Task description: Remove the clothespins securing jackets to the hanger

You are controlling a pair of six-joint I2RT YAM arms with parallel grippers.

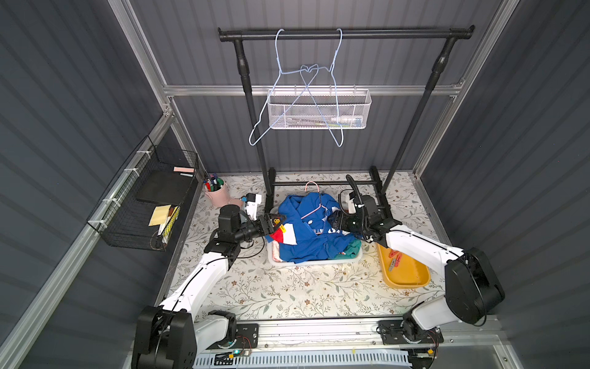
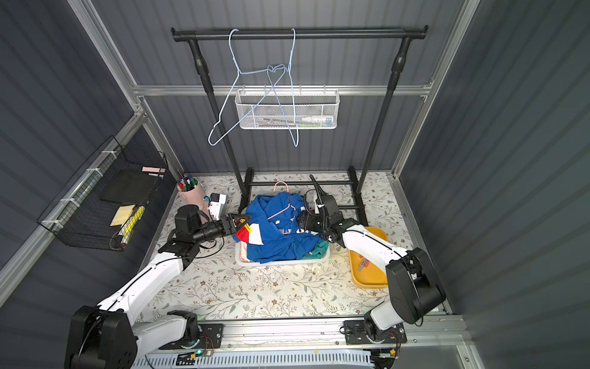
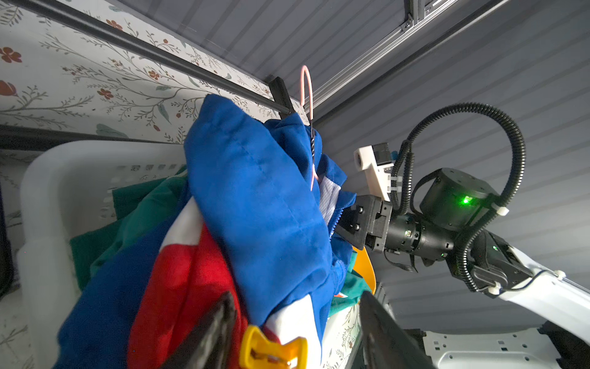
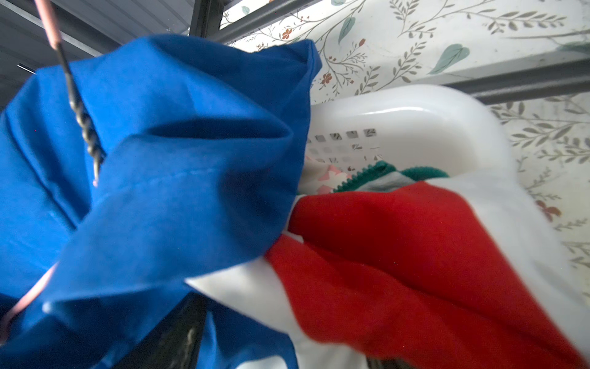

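Blue jackets (image 1: pixel 313 243) with red and white panels lie heaped in a white basket (image 3: pixel 46 203). A pink hanger (image 1: pixel 312 184) pokes out at the back, its lower part among the cloth. A yellow clothespin (image 3: pixel 273 350) sits on the cloth between the fingers of my left gripper, which is open at the basket's left. My right gripper (image 2: pixel 305 221) is down in the blue cloth at the right; its fingertips are mostly hidden under fabric in the right wrist view, so whether the gripper is open or shut is unclear.
A yellow tray (image 1: pixel 405 276) with several clothespins stands at the right. Empty blue hangers (image 1: pixel 307 70) hang on the rail above. A pink pen cup (image 1: pixel 218 195) is at the back left, below a black wire basket (image 1: pixel 150 203). The front table strip is clear.
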